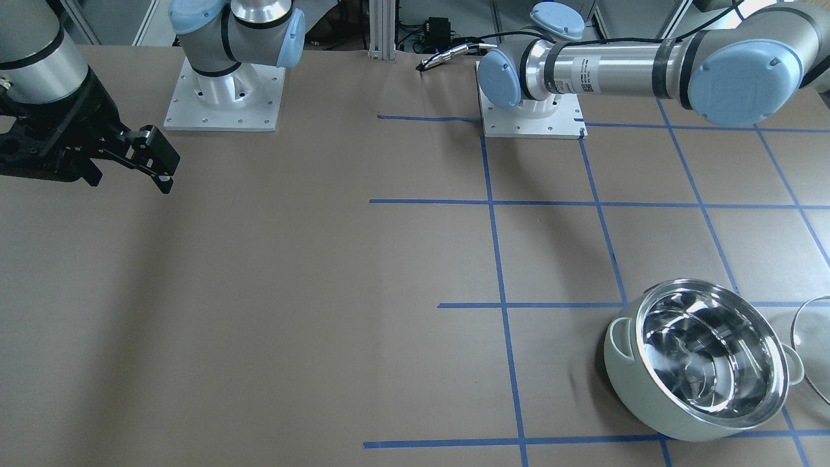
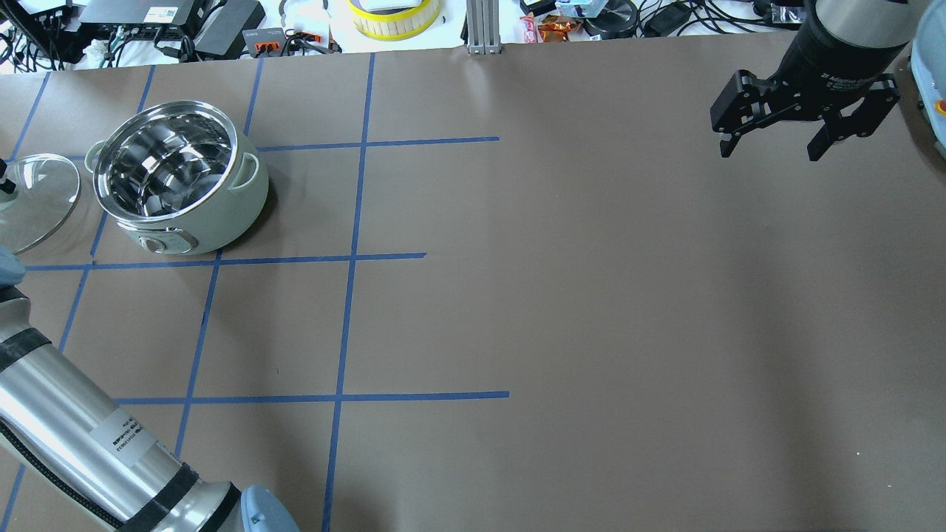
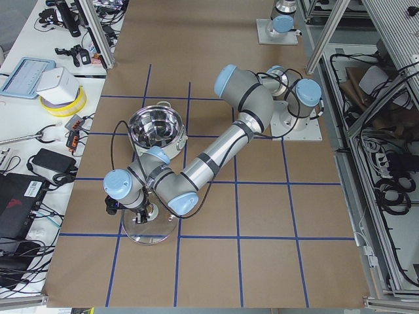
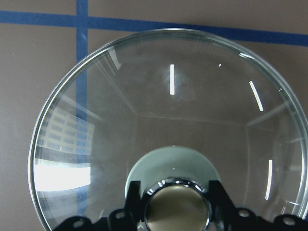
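A round glass lid (image 4: pixel 202 106) with a pale green base under its metal knob (image 4: pixel 175 207) lies at or just above the taped table, right next to the pale green pot (image 1: pixel 646 389), which is uncovered and steel inside. My gripper has a finger on either side of the knob and appears shut on it. In the left view the gripper (image 3: pixel 133 212) is over the lid, largely hidden by the arm. The top view shows the lid (image 2: pixel 40 213) at the left edge beside the pot (image 2: pixel 195 235).
A second black gripper (image 2: pixel 798 115) hangs at the top right of the top view. The middle and right of the table (image 2: pixel 603 310) are bare. Cables and equipment (image 3: pixel 39 196) fill the side bench in the left view.
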